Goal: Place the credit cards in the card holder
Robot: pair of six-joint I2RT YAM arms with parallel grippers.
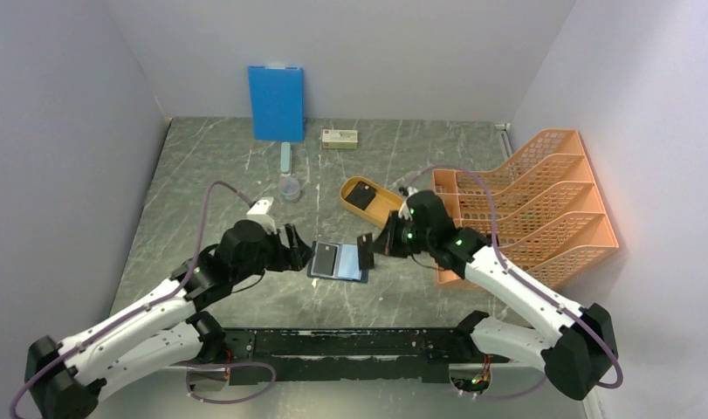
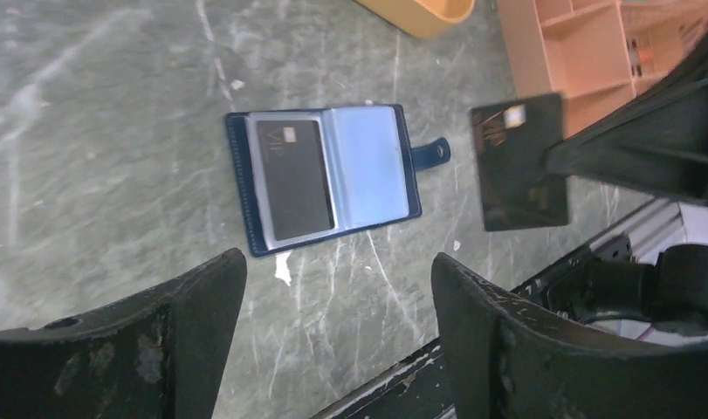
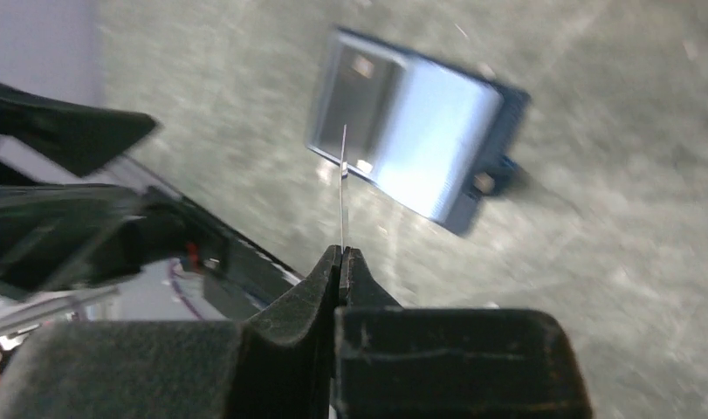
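On the table lies the open card holder, dark blue with two clear pockets. A dark card fills its left pocket; the right pocket shows pale blue and empty. My right gripper is shut on a second dark card, which hangs upright and shows edge-on in the right wrist view. In the top view that held card is over the holder's right edge. To the holder's left, my left gripper stands open with nothing between its fingers.
A yellow tray behind the holder has another dark card in it. An orange rack fills the right side. A small clear cup and a light box stand farther back.
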